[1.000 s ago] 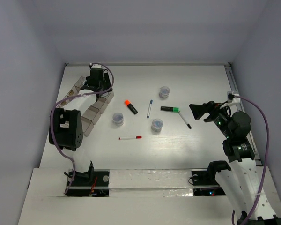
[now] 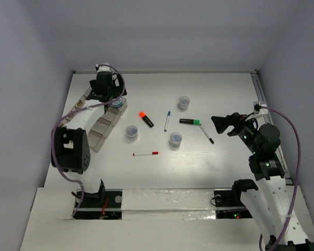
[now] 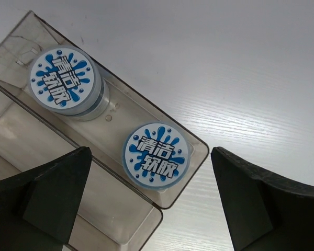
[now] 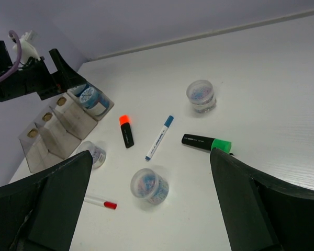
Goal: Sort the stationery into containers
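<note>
My left gripper stands open above the farthest compartment point(image 3: 118, 123) of the row of clear bins. Two blue-and-white labelled jars sit in that compartment: one jar point(image 3: 157, 157) at the near end beneath the gap between my fingers, the other jar point(image 3: 63, 78) toward the far end. My right gripper point(image 2: 223, 126) is open and empty at the right of the table. On the table lie an orange-capped marker point(image 2: 146, 119), a blue pen point(image 2: 167, 121), a green-capped marker point(image 2: 189, 121), a black-capped pen point(image 2: 206, 134) and a red-capped pen point(image 2: 145, 153).
Three clear jars stand on the table: a left jar point(image 2: 132, 132), a middle jar point(image 2: 175, 139) and a back jar point(image 2: 183, 102). Other bins point(image 2: 96, 140) in the row look empty where visible. Clear table lies at front and back right.
The left gripper has moved slightly, and a jar now shows in the far compartment. The hand has risen away. The right arm looks still.
</note>
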